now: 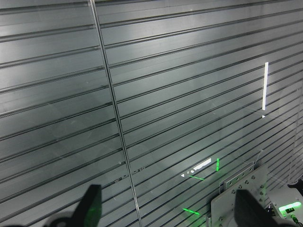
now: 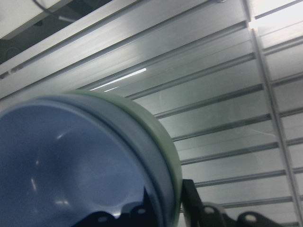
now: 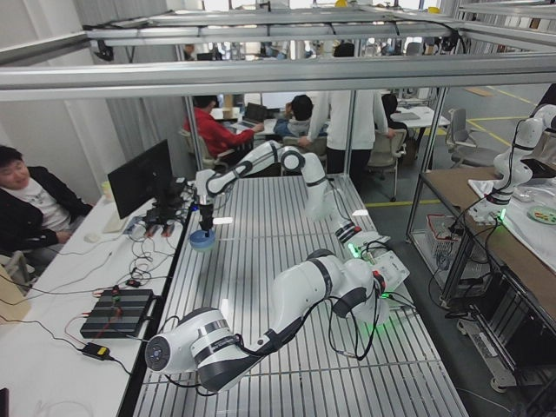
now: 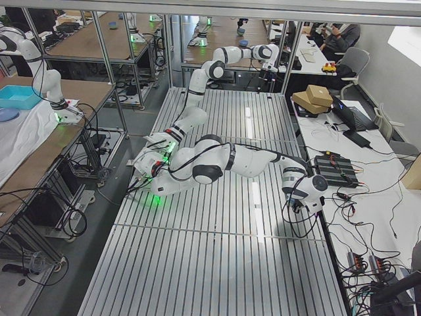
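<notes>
Nested bowls point(image 2: 71, 156), blue inside a pale green one, fill the lower left of the right wrist view, my right gripper shut on their rim. In the camera left view the bowls point(image 3: 201, 243) hang from the far arm at the table's left side. My left gripper stands open over bare slatted surface, its dark fingers wide apart with nothing between them. The near arm carrying it lies bent low across the table, its gripper mostly hidden in the camera left view.
The slatted metal table point(image 4: 197, 270) is otherwise clear. A desk point(image 3: 52, 365) with a monitor, black boxes and cables runs along its left, where a person sits. Frame posts stand at the corners; another arm point(image 3: 512, 165) is on the bench at right.
</notes>
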